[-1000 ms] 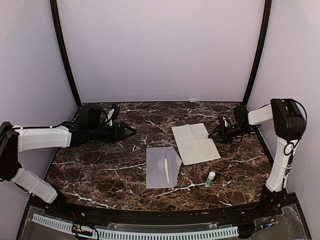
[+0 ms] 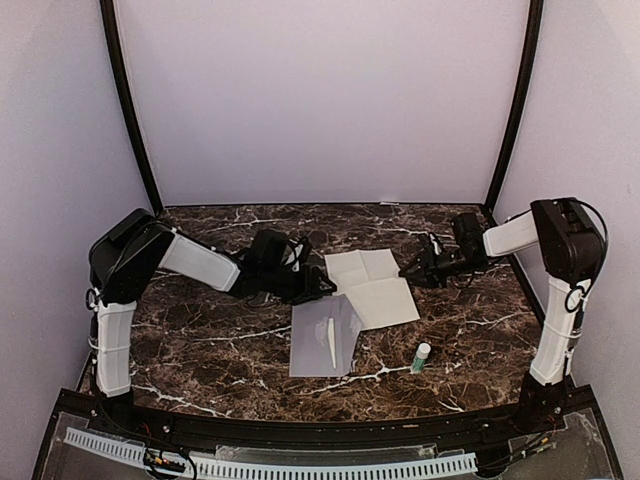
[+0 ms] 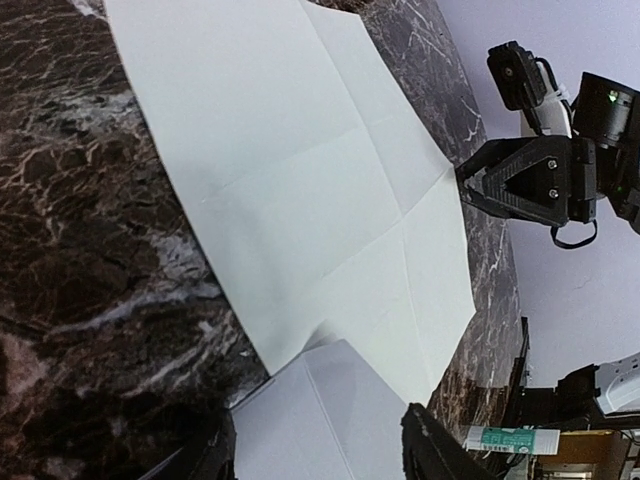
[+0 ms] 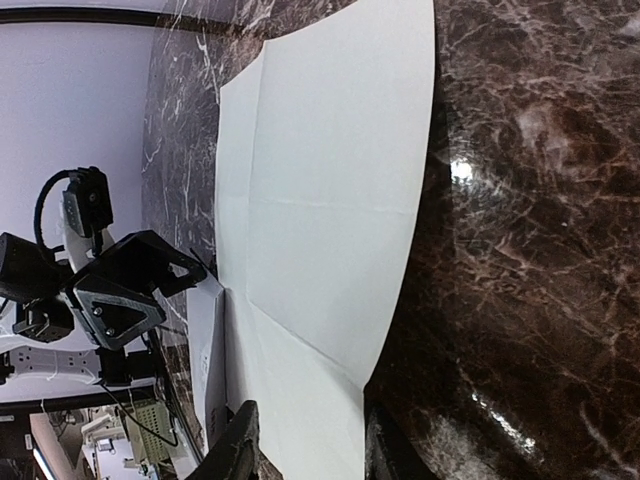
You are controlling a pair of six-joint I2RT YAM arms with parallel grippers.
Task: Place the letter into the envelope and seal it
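Note:
The cream letter (image 2: 378, 290), creased with folds, lies flat behind and right of the lavender envelope (image 2: 310, 345). A narrow white strip shows on the envelope. My left gripper (image 2: 328, 288) is at the envelope's back edge. In the left wrist view its fingers (image 3: 222, 445) stand apart with the envelope (image 3: 320, 430) between or beneath them; whether they grip it cannot be told. At the letter's right edge is my right gripper (image 2: 405, 276). Its fingers (image 4: 240, 450) are parted, with part of the letter (image 4: 325, 435) showing between them.
A green glue stick with a white cap (image 2: 421, 358) stands at the front right, clear of the papers. The dark marble table (image 2: 220, 350) is bare to the left of the envelope and along the back.
My left arm has swung right from the far left to the envelope's back edge. The right gripper has shifted slightly left, and the letter has slid left with it.

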